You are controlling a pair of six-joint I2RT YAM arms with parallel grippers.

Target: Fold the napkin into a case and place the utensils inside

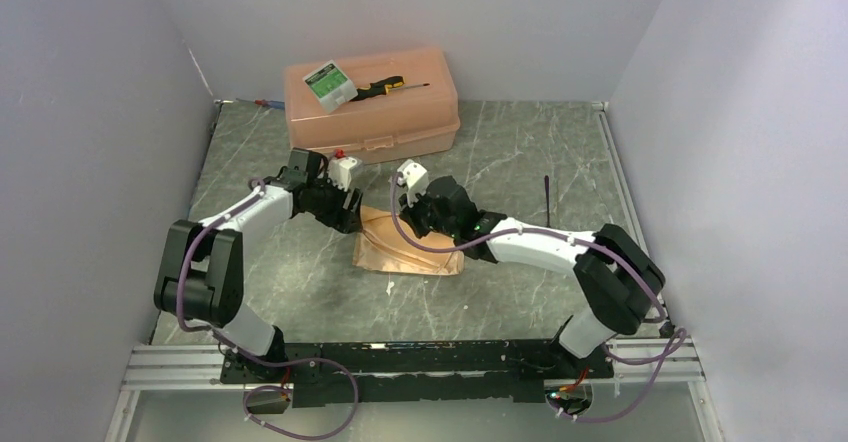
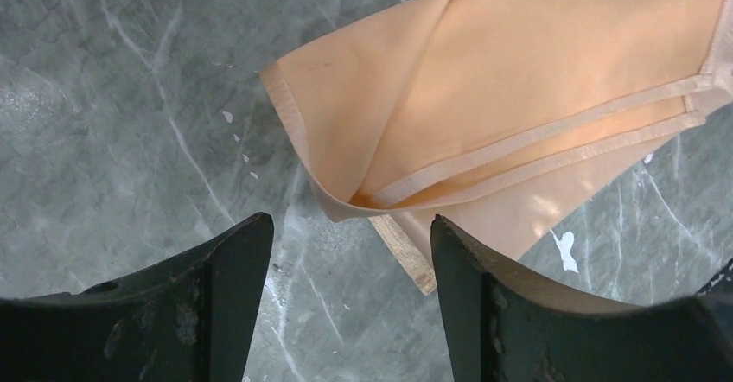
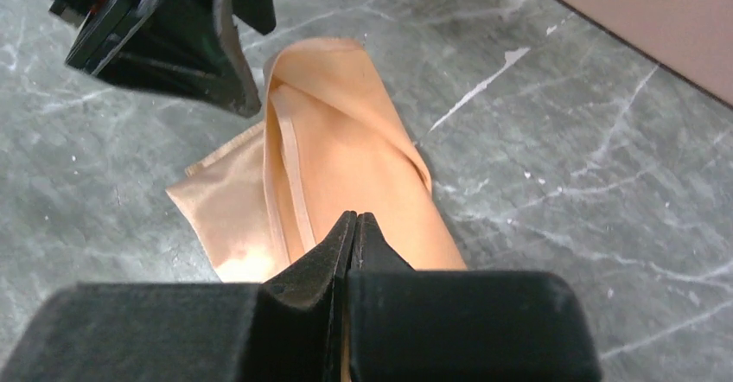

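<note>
The peach napkin (image 1: pixel 390 252) lies folded on the marble table, with a raised folded corner at its left end and hemmed strips along it; in the left wrist view that corner (image 2: pixel 341 131) faces my left gripper, which hovers above it with fingers apart and nothing between them. From the right wrist view, my right gripper is shut with nothing visible between its tips, over the napkin's middle (image 3: pixel 380 200). The left gripper's black fingers also show beside the raised corner there. I cannot make out any utensils for certain.
A pink toolbox (image 1: pixel 370 132) stands at the back, with a screwdriver (image 1: pixel 385 87) and a labelled packet (image 1: pixel 330 85) on its lid. A thin dark rod (image 1: pixel 547 200) is at the right. Bare table lies in front of and right of the napkin.
</note>
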